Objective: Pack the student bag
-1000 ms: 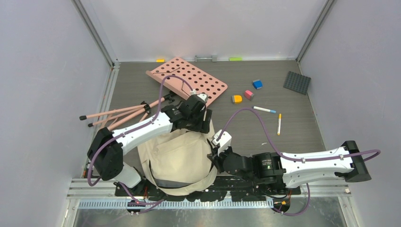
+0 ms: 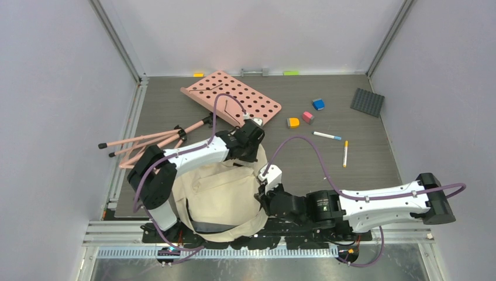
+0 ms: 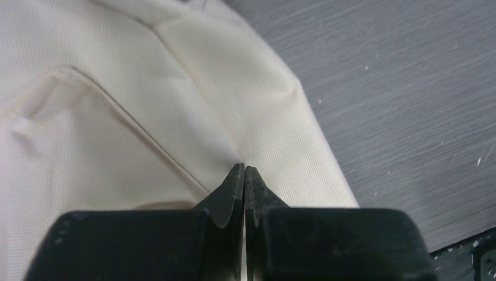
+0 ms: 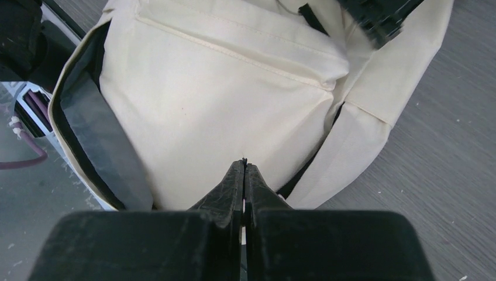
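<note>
A cream bag point(image 2: 222, 196) lies flat at the front left of the table, with its grey-lined opening point(image 2: 213, 227) toward the front edge. My left gripper is shut at the bag's upper right corner, its tips against the cream fabric; nothing clear shows between them. At the bag's right side, my right gripper is shut on the bag by the dark zip gap point(image 4: 310, 158). Its fingers hide the exact part held. In the right wrist view, a black part of the left gripper overhangs the bag's far corner.
Behind the bag are a pink perforated board point(image 2: 234, 93) and pink folded legs point(image 2: 155, 140). To the right lie yellow point(image 2: 293, 123), pink point(image 2: 308, 117) and blue point(image 2: 318, 104) blocks, two markers point(image 2: 327, 136) and a dark ribbed pad point(image 2: 367, 102).
The left arm has swung rightward, its gripper shifting slightly right. Its fingers, spread a second ago, are now together. The right arm has drifted slightly left; the bag looks nearly unchanged.
</note>
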